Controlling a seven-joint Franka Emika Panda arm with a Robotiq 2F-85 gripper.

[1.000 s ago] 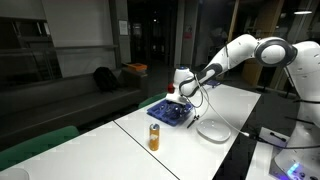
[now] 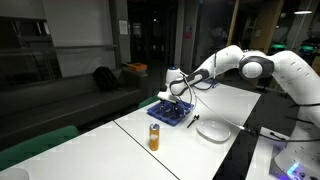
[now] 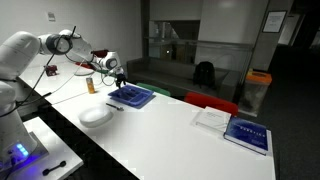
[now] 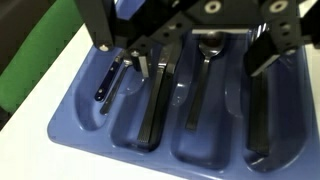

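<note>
A blue cutlery tray [image 4: 215,148] lies below my gripper in the wrist view, with dark-handled cutlery in its compartments. A spoon [image 4: 203,85] lies in a middle compartment, roughly between the fingers as seen from above. Beside it, to the left, are long dark handles [image 4: 157,103]; another dark handle [image 4: 259,110] is at the right, partly behind one finger. The fingers stand open and I see nothing held between them. In exterior view 1 the gripper [image 2: 174,97] is low over the tray [image 2: 168,110]; its fingertips are too small to make out.
A white plate [image 2: 213,130] lies right of the tray, with a dark-handled utensil [image 2: 193,119] on the table between them. An orange-and-grey can [image 2: 154,137] stands nearer the camera. In exterior view 2, a white book [image 3: 214,119] and a blue book [image 3: 248,133] sit at right.
Over the last second the arm has shifted slightly in exterior view 1, with the gripper still over the tray. The tray, plate and can have not moved.
</note>
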